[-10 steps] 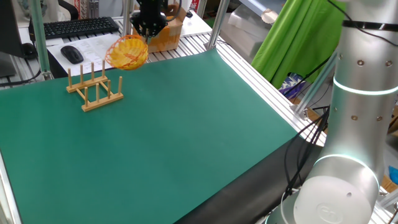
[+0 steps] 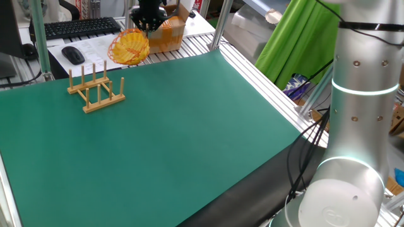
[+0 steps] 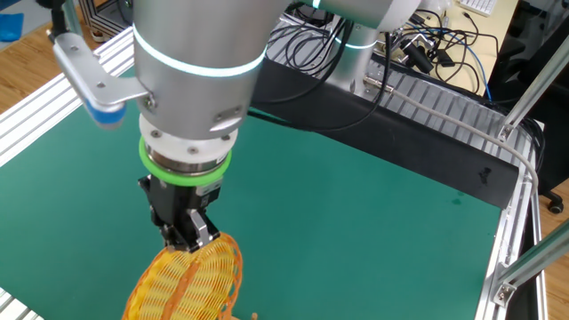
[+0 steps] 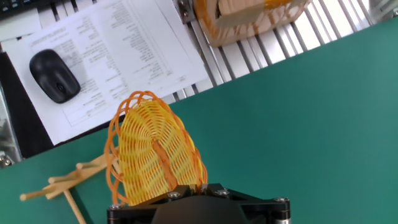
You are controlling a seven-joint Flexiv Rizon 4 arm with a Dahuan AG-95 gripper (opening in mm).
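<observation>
A yellow woven basket with an orange rim (image 2: 130,48) hangs in the air from my gripper (image 2: 149,31), which is shut on its edge. In exterior view 2 the basket (image 3: 189,283) is below the black gripper (image 3: 194,247), tilted and partly cut off by the frame. In the wrist view the basket (image 4: 140,149) extends forward from the gripper; the gripped rim is mostly hidden behind the fingers. The wooden peg rack (image 2: 96,92) stands on the green mat, apart from the basket; part of the rack (image 4: 68,183) shows beside it in the wrist view.
Behind the mat lie a black mouse (image 2: 73,55), printed papers (image 4: 118,59) and a keyboard (image 2: 76,28). An orange-sided box (image 2: 168,38) stands at the back edge. Most of the green mat (image 2: 170,145) is bare.
Over the last second the gripper and basket have risen slightly in exterior view 1, and the arm's upper part has shifted a little left. The rack has not moved.
</observation>
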